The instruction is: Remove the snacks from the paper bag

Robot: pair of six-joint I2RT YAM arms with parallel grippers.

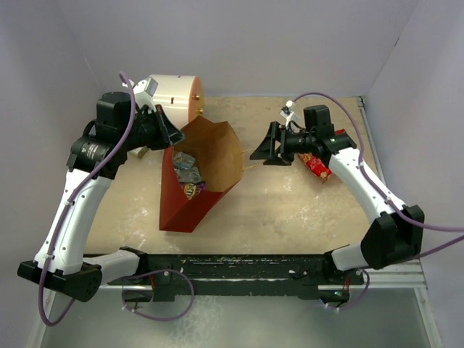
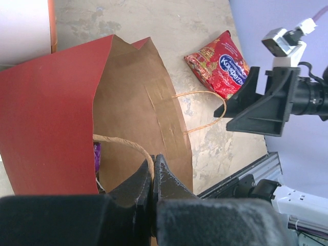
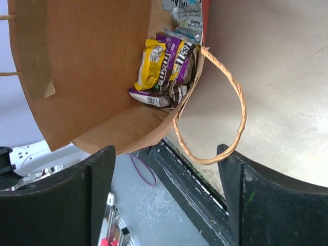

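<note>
A paper bag (image 1: 221, 156), red outside and brown inside, lies open in the top view's middle left. Inside are snack packs (image 1: 188, 170), including yellow (image 3: 150, 65) and purple (image 3: 167, 69) ones. My left gripper (image 1: 174, 138) is shut at the bag's left rim, a twisted paper handle (image 2: 123, 142) running between its fingers in the left wrist view. My right gripper (image 1: 268, 152) is open, over the bag's other handle (image 3: 233, 87) at the right side, nothing seen held.
A red Kadbera-like snack pack (image 2: 218, 64) lies right of the bag, partly under the right arm. A white drum-shaped object (image 1: 170, 94) stands behind the bag. The middle-front table (image 1: 275, 217) is clear.
</note>
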